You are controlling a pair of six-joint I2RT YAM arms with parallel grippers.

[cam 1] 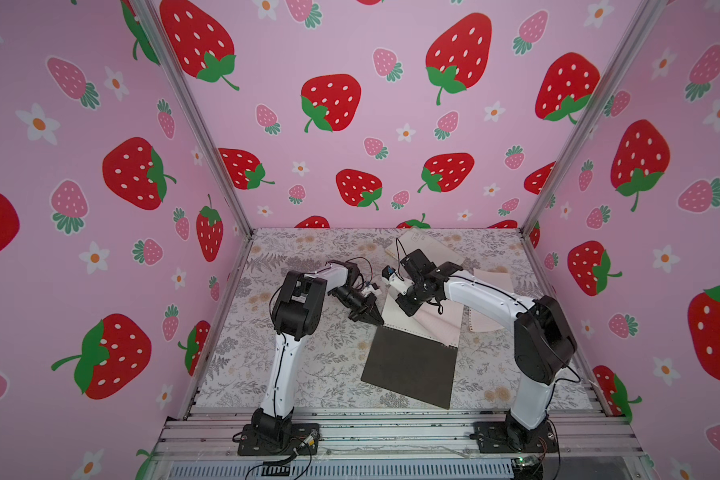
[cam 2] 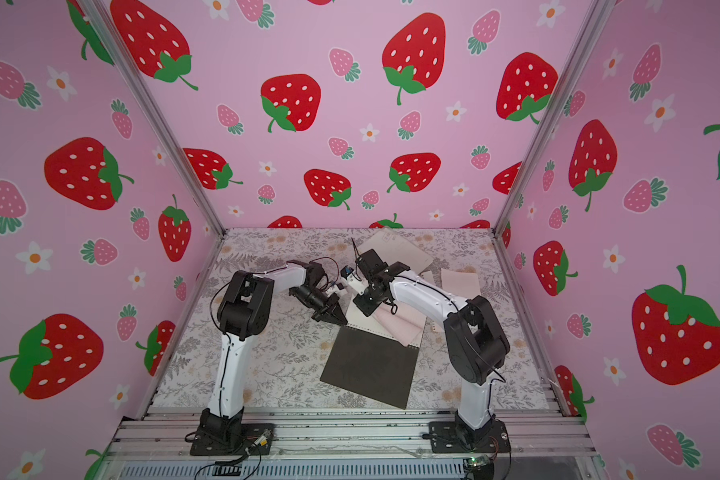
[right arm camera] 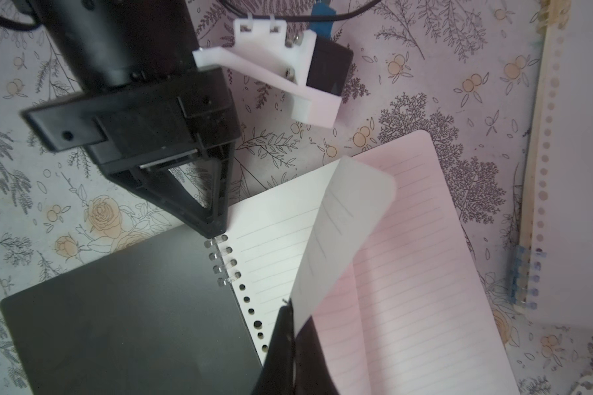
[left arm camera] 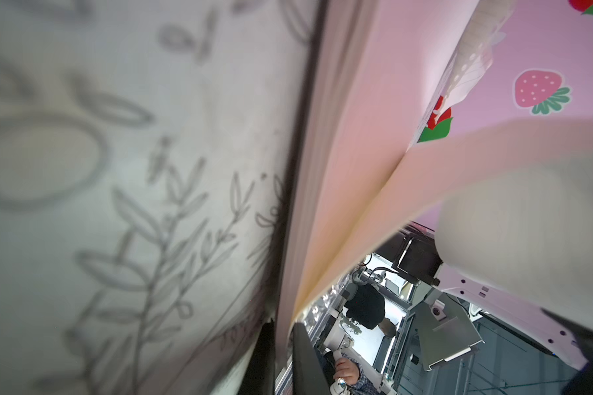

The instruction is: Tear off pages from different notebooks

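An open spiral notebook, dark cover [cam 1: 408, 364] to the front and ruled pages [right arm camera: 428, 263] behind, lies at the table's middle. My left gripper is shut at the binding's end; in the left wrist view its fingertips [left arm camera: 301, 355] sit against the page stack's edge, with a thin layer seemingly between them. My right gripper is shut on a folded, lifted page [right arm camera: 336, 223] near the binding.
Another notebook [right arm camera: 566, 144] with a pale cover or page lies at the back, and a pale sheet [cam 2: 460, 284] at the right. The table's left side [cam 1: 240, 352] is clear.
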